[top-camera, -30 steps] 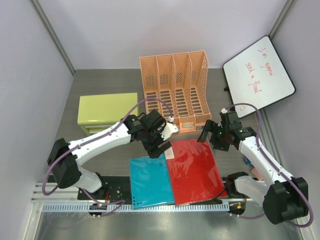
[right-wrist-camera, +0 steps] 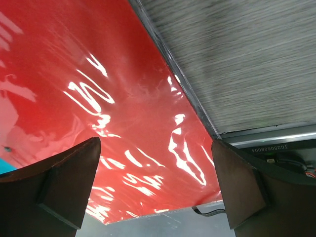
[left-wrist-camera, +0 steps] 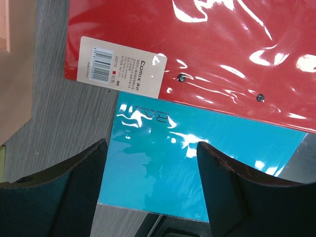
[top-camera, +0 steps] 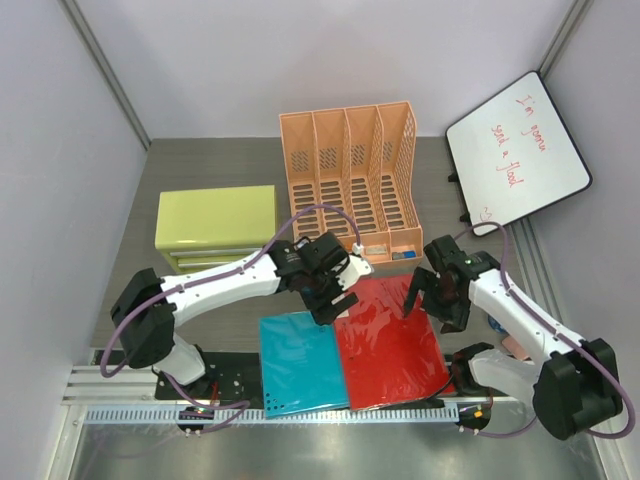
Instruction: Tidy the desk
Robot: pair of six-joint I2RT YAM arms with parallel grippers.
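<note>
A red folder (top-camera: pixel 390 355) with a white label (left-wrist-camera: pixel 122 64) lies partly over a blue folder (top-camera: pixel 300 370) at the front of the desk. My left gripper (top-camera: pixel 330 305) hovers over where the folders meet, fingers apart and empty, with both folders below it in the left wrist view. My right gripper (top-camera: pixel 433 305) stands open over the red folder's right part, whose edge runs along bare desk (right-wrist-camera: pixel 256 59) in the right wrist view.
An orange slotted organizer (top-camera: pixel 348 150) stands behind the folders. A green box (top-camera: pixel 216 210) is at the left, a whiteboard (top-camera: pixel 515 150) at the back right. Small items lie near the right arm.
My right gripper has moved toward the front of the desk, over the red folder. My left gripper has moved slightly right and forward.
</note>
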